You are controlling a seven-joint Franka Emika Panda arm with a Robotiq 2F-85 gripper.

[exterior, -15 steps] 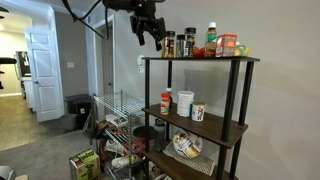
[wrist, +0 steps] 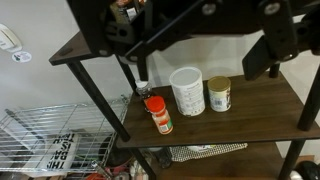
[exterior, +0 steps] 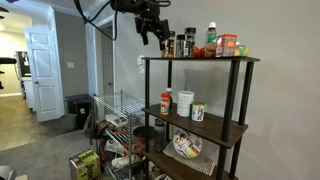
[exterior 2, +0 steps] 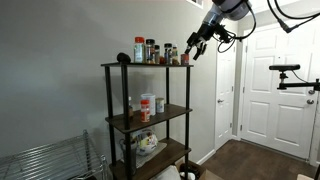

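Note:
My gripper (exterior: 153,44) hangs fingers down at the end of the top shelf (exterior: 205,60), close to several jars. In exterior view 2 the gripper (exterior 2: 197,49) is above and beside a red-lidded jar (exterior 2: 185,59). The wrist view shows the gripper with its fingers wide apart and nothing visible between them. On the middle shelf (wrist: 262,105) below are a red-capped bottle (wrist: 160,117), a white tub (wrist: 187,92) and a labelled can (wrist: 219,94). The gripper's body hides most of the top shelf in the wrist view.
Dark posts (exterior: 241,95) frame the shelving unit. A wire rack (exterior: 120,105) stands to its left in exterior view 1, with a green-and-yellow box (exterior: 85,165) on the floor. A bagged item (exterior: 187,145) sits on the lower shelf. Open floor lies near the doorway.
The gripper has shifted slightly right in exterior view 1, toward the jars on the top shelf. The items on the shelves stand where they were.

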